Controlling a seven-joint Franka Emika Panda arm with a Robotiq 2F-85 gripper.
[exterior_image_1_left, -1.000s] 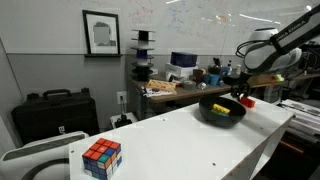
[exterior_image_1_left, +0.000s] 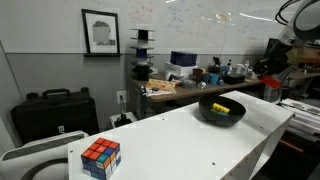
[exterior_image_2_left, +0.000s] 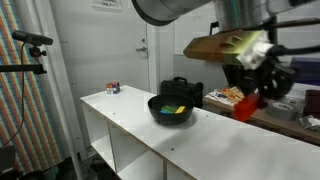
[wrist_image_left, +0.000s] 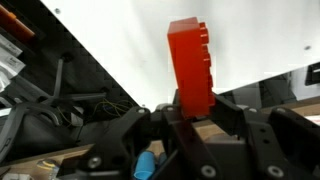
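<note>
A long red block with small studs along one side (wrist_image_left: 188, 62) sticks out from my gripper, which is shut on its near end in the wrist view. In exterior view 2 the red block (exterior_image_2_left: 246, 107) hangs below the gripper (exterior_image_2_left: 254, 92), above the white table (exterior_image_2_left: 215, 150). Exterior view 1 has the gripper (exterior_image_1_left: 268, 68) at the far right, with the red block (exterior_image_1_left: 270, 81) beneath it. A black pan (exterior_image_1_left: 221, 110) stands on the table to the left of the gripper, and yellow pieces (exterior_image_1_left: 222, 109) lie inside it.
A Rubik's cube (exterior_image_1_left: 101, 158) sits at the table's far end. Behind the table, a wooden bench (exterior_image_1_left: 170, 92) bears boxes and containers. A black case (exterior_image_1_left: 54, 114) stands farther back. The white tabletop between cube and pan is clear.
With the red block in it, my gripper is now farther right, away from the pan, and higher above the table. The pan and the cube have stayed put.
</note>
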